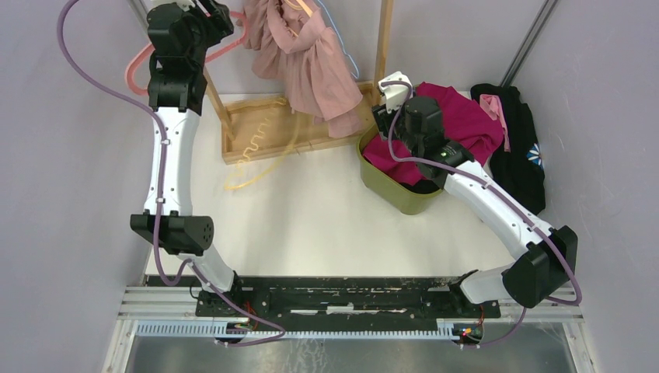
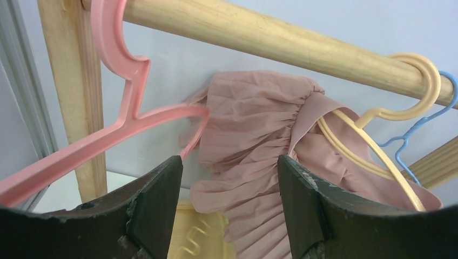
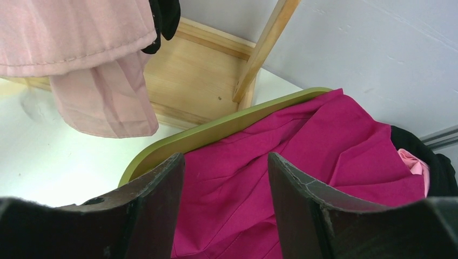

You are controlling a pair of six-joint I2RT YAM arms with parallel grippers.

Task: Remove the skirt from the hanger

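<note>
A dusty-pink skirt [image 1: 311,70] hangs on a wooden rack, draped over a cream hanger [image 2: 370,141]. My left gripper is high at the rack's left, open, facing the skirt, with a pink hanger [image 2: 129,124] just left of its fingers. A yellow hanger [image 1: 264,171] lies low in front of the rack base in the top view. My right gripper hangs open over magenta cloth [image 3: 335,145] in the olive bin [image 1: 396,200], with part of the pink garment at upper left of its view.
The rack's top bar [image 2: 254,32] crosses above, with a blue hanger [image 2: 405,135] at its right. Dark clothing [image 1: 513,179] lies beside the bin. The front middle of the white table [image 1: 303,233] is clear.
</note>
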